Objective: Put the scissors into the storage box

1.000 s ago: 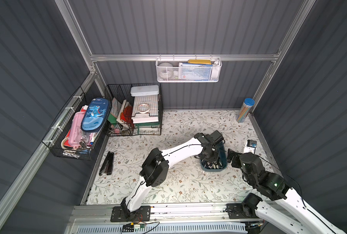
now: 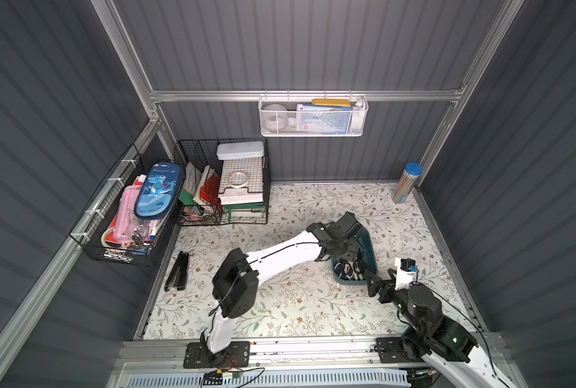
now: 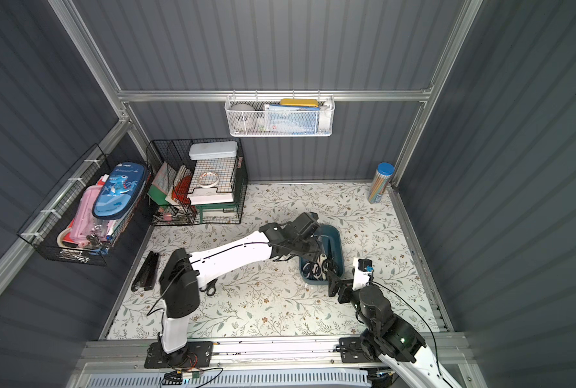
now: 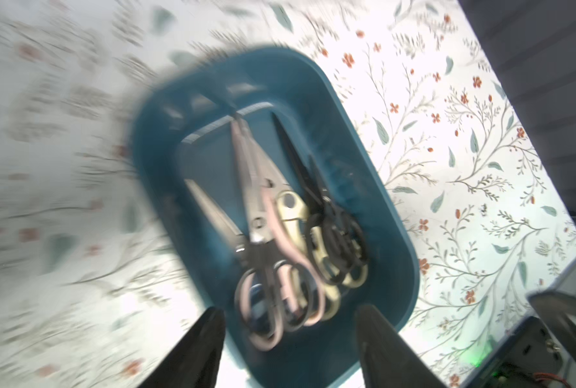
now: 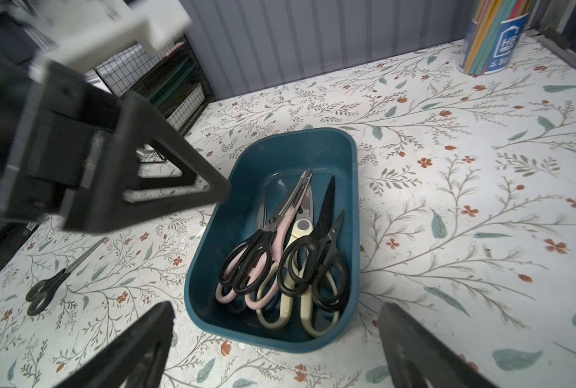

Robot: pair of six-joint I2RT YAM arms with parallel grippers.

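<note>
The teal storage box [image 4: 397, 258] holds several pairs of scissors [image 4: 260, 226], seen clearly in both wrist views. My left gripper is open above the box, its fingers empty over the scissors. My right gripper is open at the box's near right, also empty. A black-handled pair of scissors [image 5: 44, 291] lies on the table left of the box, partly hidden by the left arm in the overhead views.
Black wire baskets [image 2: 126, 255] with stationery stand at the left and back left. A container of sticks [image 2: 404, 187] stands at the back right. A black stapler-like object [image 2: 176, 271] lies at the far left.
My left arm has shifted slightly left and toward the back, uncovering more of the box. My right gripper has moved left and toward the front, alongside the box.
</note>
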